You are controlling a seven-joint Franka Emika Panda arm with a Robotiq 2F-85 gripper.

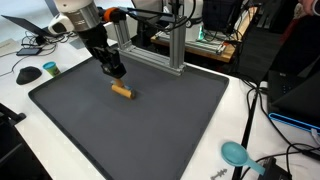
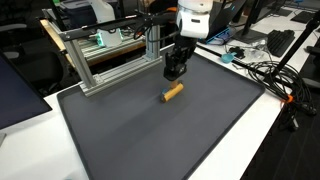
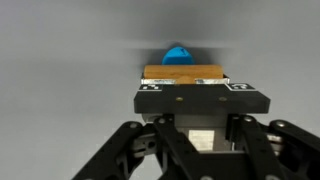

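An orange wooden block rests at a slant on the dark grey table, seen from above in the wrist view as a wooden strip along the fingertips. My gripper comes down over it and looks shut on its upper part. The dark fingers hide much of the contact. A small blue object lies just past the block, close against it in the wrist view. Only a sliver of blue shows beside the block in the exterior views.
The dark grey tabletop is otherwise clear around the block. A metal frame stands along the back edge. A turquoise round item sits on the white surface at the front right. A green-blue cup stands at the far left.
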